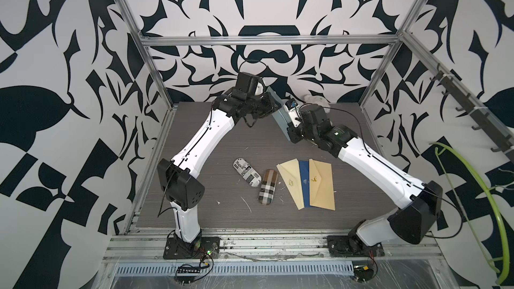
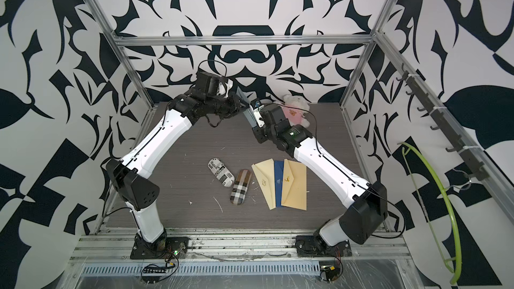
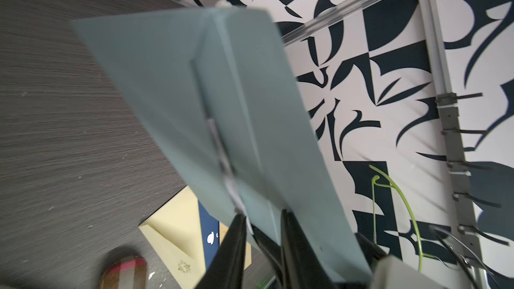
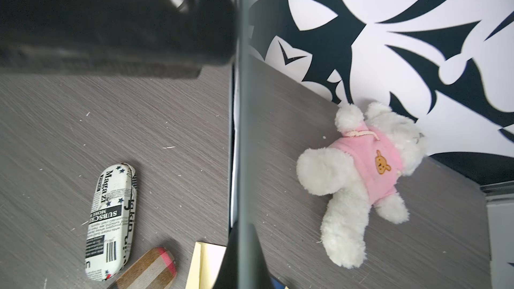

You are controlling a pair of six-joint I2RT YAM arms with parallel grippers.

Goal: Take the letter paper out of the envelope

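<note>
A light blue envelope (image 3: pixel 176 64) is held up in the air, its mouth parted into a narrow slit. In the left wrist view a whitish strip of letter paper (image 3: pixel 227 168) shows inside that slit. My left gripper is part open at the envelope's mouth, with one finger (image 3: pixel 227 251) on each side of the slit; whether they touch the paper cannot be told. Seen edge-on in the right wrist view, the envelope (image 4: pixel 243 128) is pinched at its near edge by my right gripper, which is shut on it. The left gripper looms dark beside it.
Below lie a cream envelope (image 1: pixel 290 179), a blue one (image 1: pixel 304 182) and a tan one (image 1: pixel 322 187). Nearby are a printed case (image 1: pixel 246 171) and a plaid case (image 1: pixel 267 187). A white plush bear (image 4: pixel 364 176) rests at the back; the table's left side is clear.
</note>
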